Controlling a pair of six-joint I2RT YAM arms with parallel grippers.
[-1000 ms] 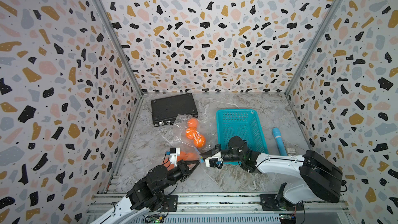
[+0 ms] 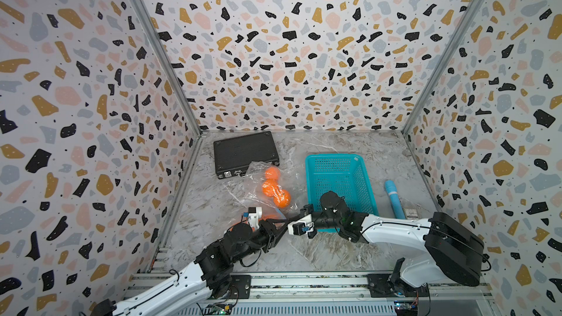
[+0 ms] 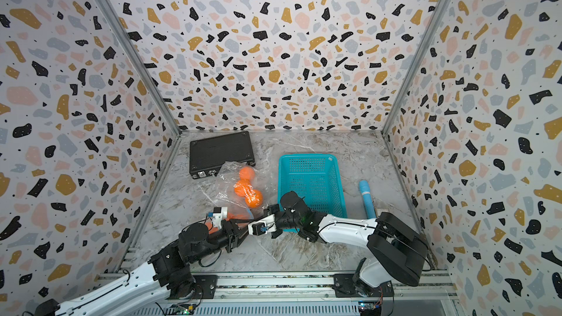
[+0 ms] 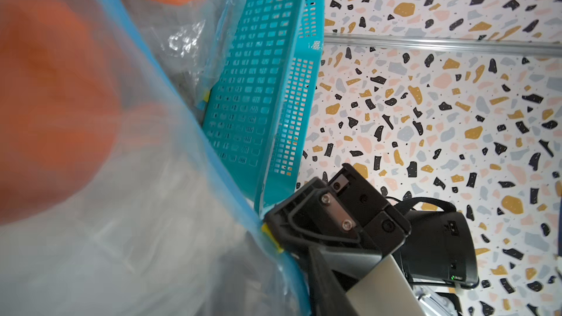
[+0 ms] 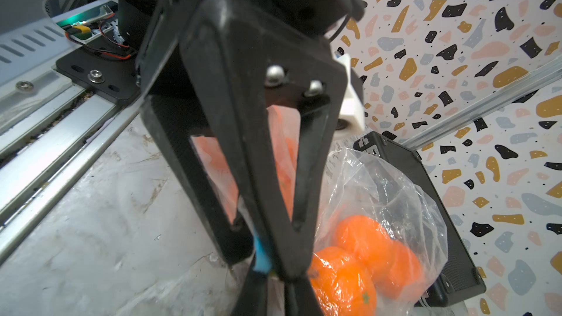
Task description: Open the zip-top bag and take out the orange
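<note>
The zip top bag (image 4: 134,222), with a blue seal and an orange (image 4: 52,117) inside, fills much of the left wrist view. My left gripper (image 2: 279,228) stands part open at the bag's top edge, beside my right gripper (image 2: 288,223), which is shut on that edge near the blue seal. In the right wrist view the left gripper's fingers stand very close in front, with blue bag edge between them. Behind, a second clear bag (image 2: 257,176) holds several oranges (image 2: 281,197).
A teal basket (image 2: 363,175) stands at the right, with a blue cylinder (image 2: 393,199) beyond it. A black case (image 2: 246,152) lies at the back left. Bare table (image 2: 193,210) is free at the left.
My left gripper has moved rightward and slightly up to the bag's edge by the right gripper. The right arm has hardly moved.
</note>
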